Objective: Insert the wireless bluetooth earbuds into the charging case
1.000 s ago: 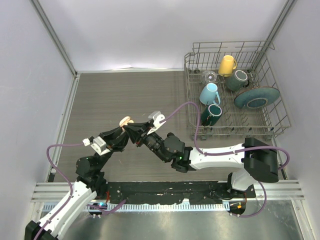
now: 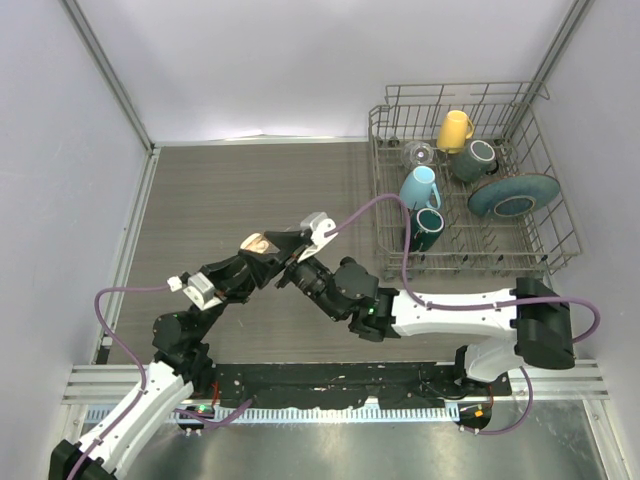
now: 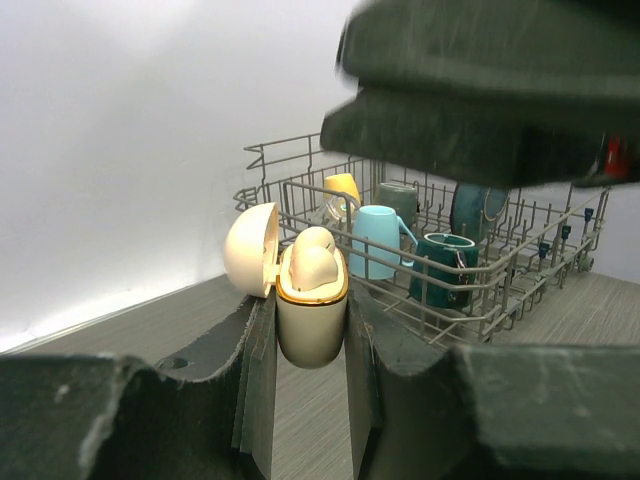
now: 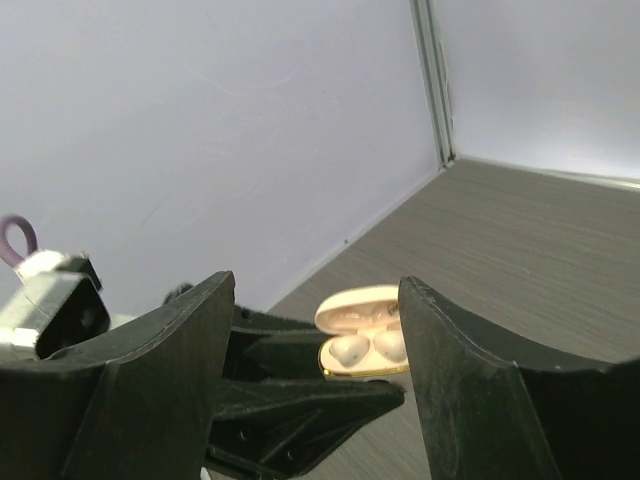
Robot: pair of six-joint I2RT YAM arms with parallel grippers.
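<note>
The cream charging case (image 3: 310, 325) with a gold rim is gripped upright between the fingers of my left gripper. Its lid (image 3: 252, 250) stands raised. Both earbuds sit in the case: one earbud (image 4: 350, 348) on the left and another earbud (image 4: 391, 345) beside it in the right wrist view, partly behind a finger. My right gripper is open, its fingers spread and holding nothing. From above, the right gripper's fingers hide part of the case (image 2: 255, 243). Dark parts of the right gripper loom above the case in the left wrist view.
A wire dish rack (image 2: 460, 255) with several mugs and a plate stands at the back right. The grey tabletop (image 2: 210, 200) is bare behind and left of the grippers. White walls enclose the table.
The right gripper has opened. The left gripper still holds the case in place.
</note>
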